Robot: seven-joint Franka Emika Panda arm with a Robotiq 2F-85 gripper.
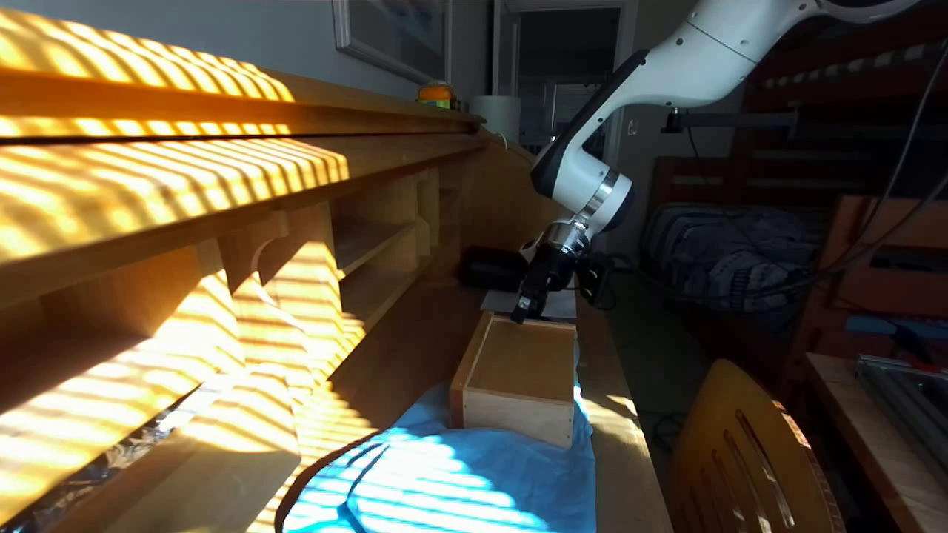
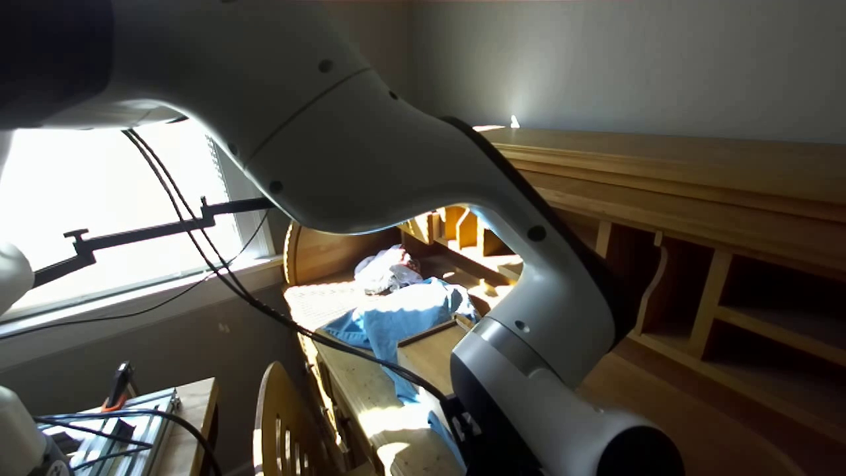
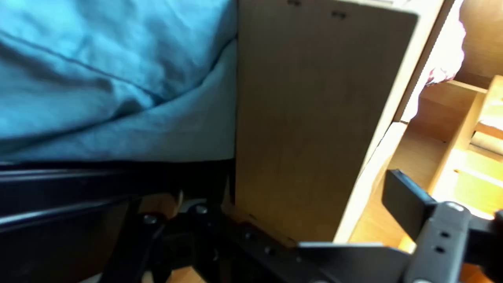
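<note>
A wooden box (image 1: 520, 360) with a flat brown top panel rests on a blue cloth (image 1: 444, 475) on the desk. My gripper (image 1: 523, 311) is at the box's far edge, slanting down to the left; whether it touches the box cannot be told. In the wrist view the box's panel (image 3: 316, 118) fills the middle, with the blue cloth (image 3: 118, 85) to its left. One finger (image 3: 438, 236) shows at the right, well apart from the dark gripper parts at lower left. The fingers are open, with nothing seen held. In exterior view 2 the arm hides the gripper's tips.
Desk cubbies (image 1: 378, 240) line the left side. A black object (image 1: 491, 268) and a white sheet (image 1: 555, 303) lie beyond the box. A wooden chair (image 1: 746, 453) stands to the right. A white bundle (image 2: 386, 270) lies at the desk's window end.
</note>
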